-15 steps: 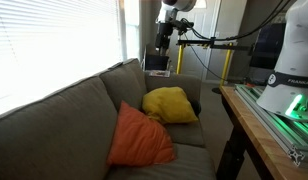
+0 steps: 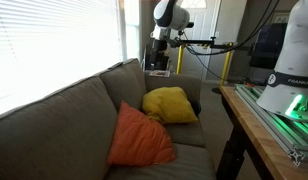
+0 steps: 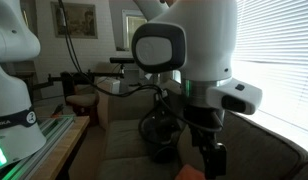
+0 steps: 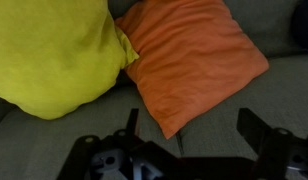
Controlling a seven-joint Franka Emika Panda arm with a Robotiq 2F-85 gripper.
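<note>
An orange cushion (image 2: 141, 138) leans on the grey sofa, with a yellow cushion (image 2: 169, 105) close beside it. Seen from the wrist, the orange cushion (image 4: 194, 58) touches the yellow cushion (image 4: 56, 52) and lies ahead of my gripper. The two black fingers are spread wide, with nothing held between them. The arm (image 2: 170, 17) hangs at the far end of the sofa in the first exterior view. In the second exterior view its large white body fills the middle, and only an orange corner (image 3: 190, 173) shows below.
The grey sofa (image 2: 54, 130) runs along a window with blinds (image 2: 54, 40). A wooden table edge (image 2: 256, 130) stands to the right, with my own arm's white base (image 2: 291, 85). A dark round object (image 3: 159, 128) rests on the sofa in the second exterior view.
Both cushions stay where they were.
</note>
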